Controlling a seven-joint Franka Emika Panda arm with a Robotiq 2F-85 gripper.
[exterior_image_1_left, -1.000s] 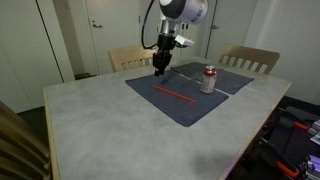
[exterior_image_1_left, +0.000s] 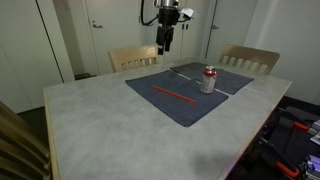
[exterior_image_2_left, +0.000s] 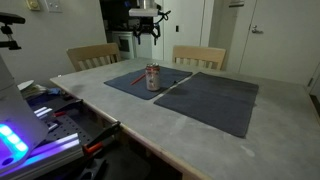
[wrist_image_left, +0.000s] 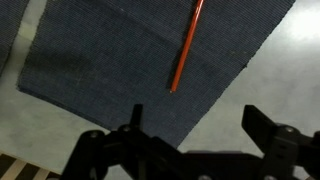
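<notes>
My gripper (exterior_image_1_left: 163, 47) hangs well above the far side of the table, its fingers pointing down. In the wrist view the gripper is open, its two dark fingers wide apart with nothing between them. A thin red stick (exterior_image_1_left: 174, 95) lies flat on a dark mat (exterior_image_1_left: 188, 113). From the wrist, one end of the red stick (wrist_image_left: 187, 45) shows ahead of the fingers, below them on the mat. On the same mat stands a can (exterior_image_1_left: 208, 80), upright, to the right of the stick in exterior view 1.
A second dark mat (exterior_image_2_left: 205, 103) lies alongside with nothing on it, a strip of bare table between the two. The light table (exterior_image_1_left: 95, 130) is clear at left in exterior view 1. Chairs (exterior_image_2_left: 200, 58) stand around the table.
The arm has risen. A second ago the gripper was low, near the far part of the mat; now it is well above. The stick and the can have not moved.
</notes>
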